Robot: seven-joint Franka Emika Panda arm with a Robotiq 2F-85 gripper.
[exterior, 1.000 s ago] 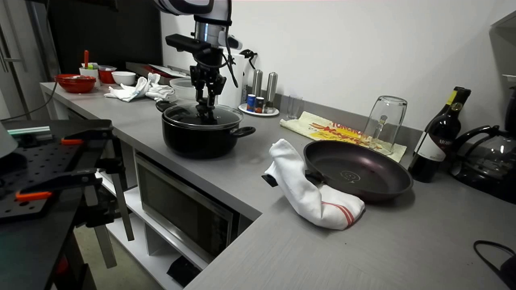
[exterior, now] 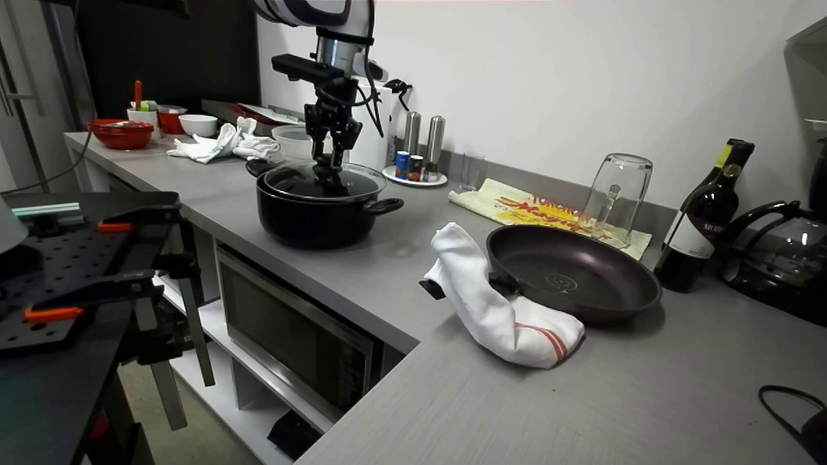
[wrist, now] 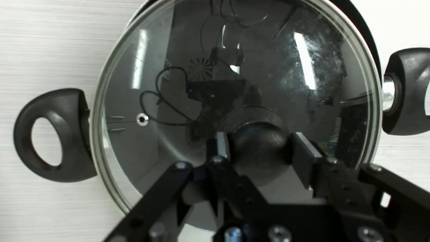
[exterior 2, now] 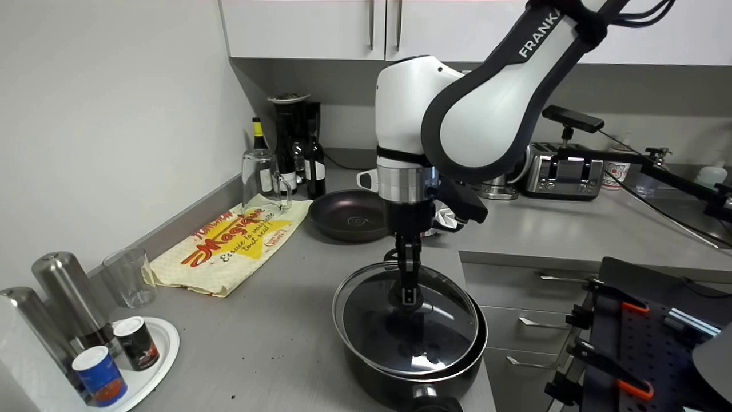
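Note:
A black two-handled pot (exterior: 306,223) stands on the grey counter, its glass lid (exterior 2: 374,329) over its mouth. The lid lies off-centre: a dark strip of the pot's inside shows along one edge in exterior view 2 and at the upper right in the wrist view. Above the lid's middle, my gripper is shut on the round black knob (wrist: 260,141), one finger on each side. Both pot handles (wrist: 60,135) stick out past the lid in the wrist view. What the pot holds cannot be made out.
A dark frying pan (exterior: 574,271) and a white towel (exterior: 496,310) lie farther along the counter. Near the wall are a plate with shakers (exterior 2: 168,343), a glass (exterior 2: 130,278) and a yellow cloth (exterior 2: 226,247). The counter's front edge runs close beside the pot.
In exterior view 1 the pot has shifted slightly left and toward the back, together with its lid. The lid now sits a little more off-centre, and my arm has moved slightly.

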